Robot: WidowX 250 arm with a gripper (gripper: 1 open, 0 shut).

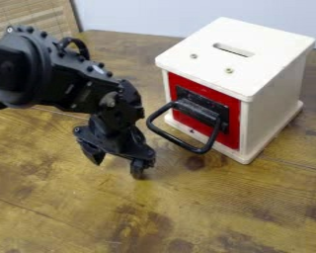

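A white wooden box (272, 99) with a slot in its top stands at the right, its red front panel (229, 138) facing left toward me. A black loop handle (188, 141) sticks out from that panel. My black gripper (118, 160) hangs open just left of the handle, low over the wooden table, its fingertips pointing down and apart from the handle. I see nothing between its fingers.
The wooden table (147, 217) is otherwise clear in front and at the right. A light wooden panel stands at the back left, with a white wall behind the table.
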